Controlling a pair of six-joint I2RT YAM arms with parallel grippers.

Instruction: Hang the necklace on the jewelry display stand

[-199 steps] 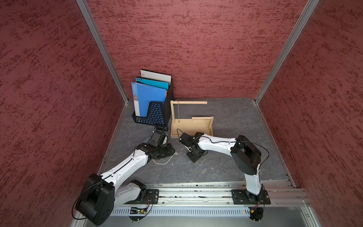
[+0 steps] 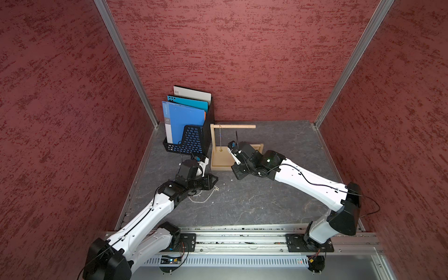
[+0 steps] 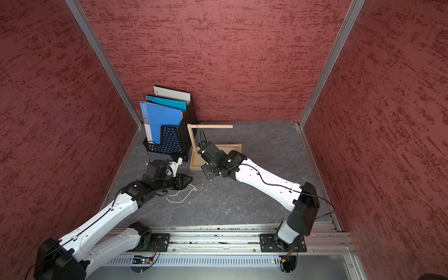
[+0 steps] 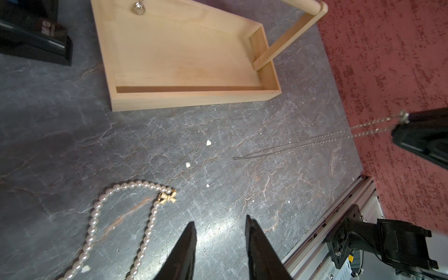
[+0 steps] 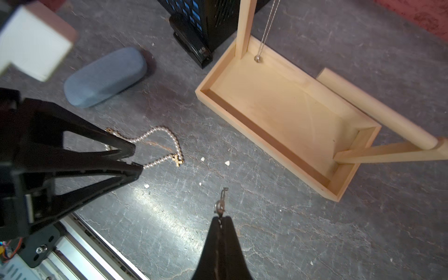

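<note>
A thin silver chain necklace (image 4: 322,136) dangles in a long narrow loop from my right gripper, which is shut on its end; a small clasp sticks out past the fingertips. Whether the loop's low end touches the table I cannot tell. The wooden display stand (image 2: 224,169) has a tray base and two bars at different heights. On its taller bar (image 2: 235,126), near the post, hangs another chain with a round pendant (image 5: 257,59) down in the tray. My left gripper is open and empty, close to the pearl necklace (image 4: 92,223) lying on the table.
A black file holder (image 2: 191,140) with folders stands left of the stand. A black stapler (image 5: 190,41) and a grey-blue case (image 5: 105,77) lie by it. The table right of the stand is clear.
My right arm has risen and moved toward the stand, now covering part of its tray. The left gripper has lifted slightly. The pearl necklace and stand have stayed put.
</note>
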